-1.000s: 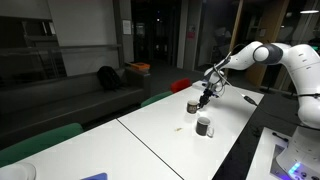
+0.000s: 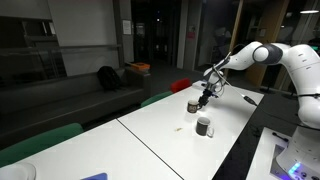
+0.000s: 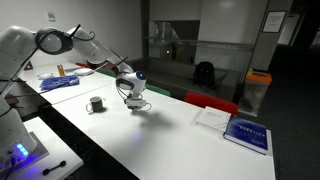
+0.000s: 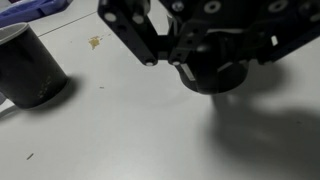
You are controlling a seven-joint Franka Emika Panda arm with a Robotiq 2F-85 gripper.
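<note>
A dark mug (image 2: 193, 106) stands at the far part of the white table in exterior view 1, with my gripper (image 2: 203, 103) low at its right side. In the wrist view this mug (image 4: 218, 78) sits directly beneath the dark fingers, which hide its upper part. The fingers look closed on the mug, though the exact contact point is hidden. From exterior view 2, my gripper (image 3: 132, 103) is down near the tabletop and largely covers that mug. A second dark mug (image 3: 97, 104) stands apart from it, and appears at the left of the wrist view.
The white table (image 3: 160, 135) has wide clear room around the mugs. A white tray (image 3: 211, 118) and a blue book (image 3: 247, 132) lie at one end. Red and green chairs line the table's far edge. A small brownish mark (image 4: 95, 42) shows on the surface.
</note>
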